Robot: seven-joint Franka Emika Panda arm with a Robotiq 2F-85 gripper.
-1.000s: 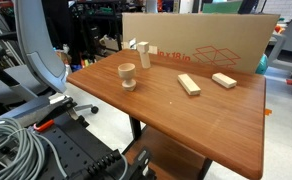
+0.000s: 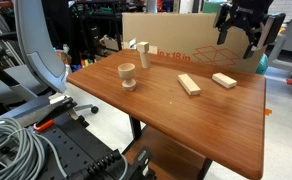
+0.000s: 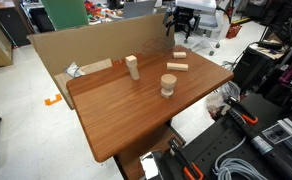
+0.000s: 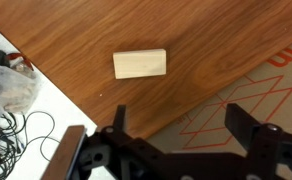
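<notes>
Above the right end of the wooden table hangs my gripper point(image 2: 235, 46), open and empty between its fingers. A pale block point(image 2: 224, 80) lies flat on the table below it, clear of the fingers. In the wrist view one pale block point(image 4: 140, 64) shows ahead of the spread fingertips point(image 4: 119, 120). A second flat block point(image 2: 189, 85) rests a little to the left. Farther left are a light wooden cup point(image 2: 127, 77) and a block standing on end point(image 2: 143, 53). In the other exterior view the gripper point(image 3: 178, 38) hovers beyond both flat blocks.
The brown table point(image 2: 211, 125) has free room at its front right. A cardboard panel point(image 2: 186, 35) stands along the far edge. In the wrist view, clear plastic point(image 4: 14, 88) and dark cables lie off the table at the left.
One second ago the gripper was out of view above the table. It has come into view over the right end. The blocks and cup have not moved.
</notes>
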